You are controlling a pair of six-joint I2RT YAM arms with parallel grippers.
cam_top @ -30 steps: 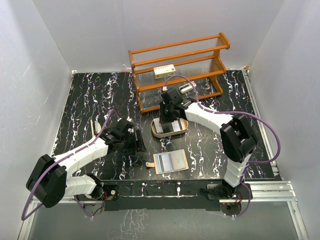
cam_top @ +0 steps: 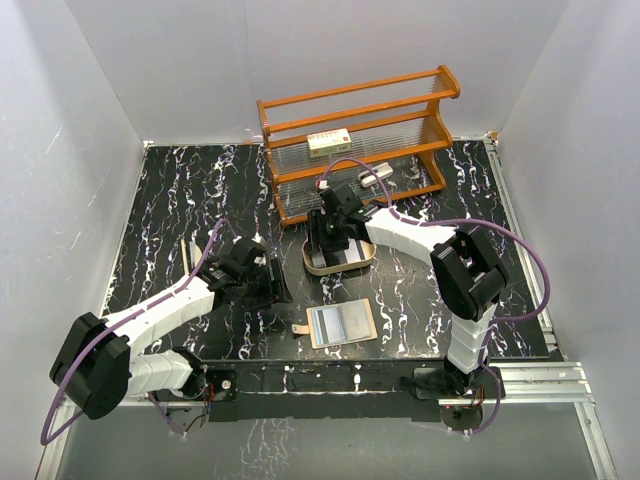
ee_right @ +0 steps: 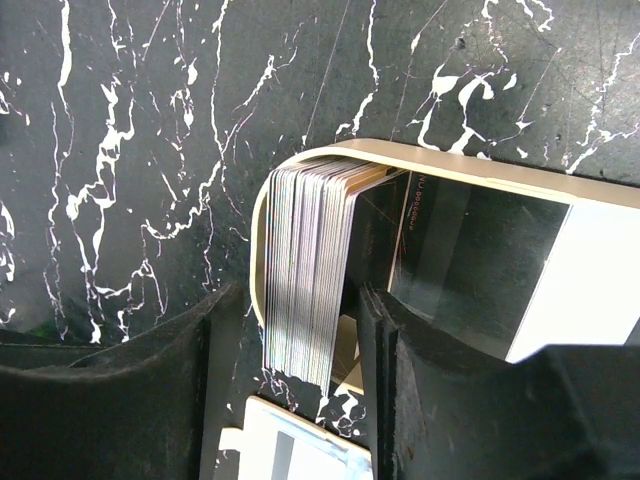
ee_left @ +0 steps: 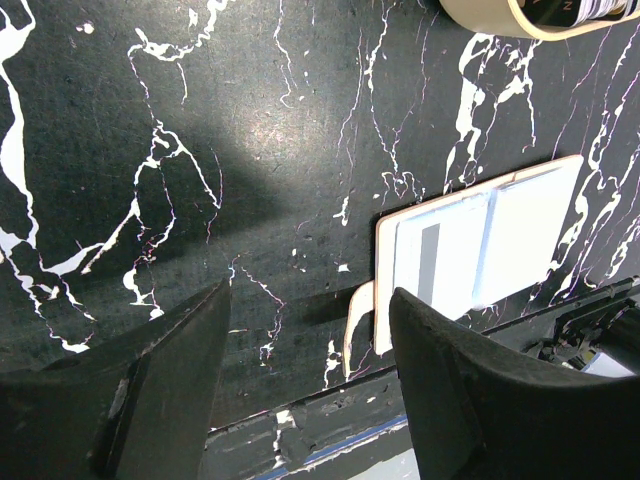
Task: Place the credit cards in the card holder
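A stack of cards (ee_right: 305,260) stands on edge at the left end of an oval cream tray (ee_right: 480,168); white cards (ee_right: 580,270) lie at the other end. My right gripper is open over this stack, one finger either side. A flat cream card holder (cam_top: 340,323) with clear sleeves lies near the front edge, also in the left wrist view (ee_left: 470,240). My left gripper hangs open over bare table to the left of it, with nothing between its fingers.
A wooden rack (cam_top: 355,86) with a box (cam_top: 328,142) and a small white item stands at the back. Some long pale items lie at the far left. Walls bound the sides; the front-left table is mostly clear.
My right gripper has moved left along the tray to the end with the card stack. My left arm has stayed about where it was.
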